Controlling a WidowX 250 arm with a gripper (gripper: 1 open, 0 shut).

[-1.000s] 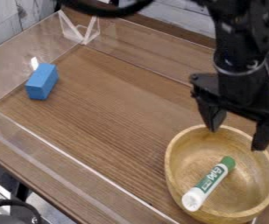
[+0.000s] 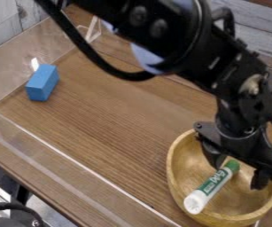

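The black gripper reaches down into a tan oval bowl at the lower right, its fingertips over the upper end of a white and green tube lying in the bowl. The fingers look apart; whether they touch the tube cannot be told.
A blue block sits at the left on the wooden table, beside a clear plastic edge. The middle of the table is clear, and the left is clear except for the blue block. A pale blue part of the arm is partly hidden.
The gripper has moved down into the bowl, to the tube's upper end. The tube and bowl look unmoved.
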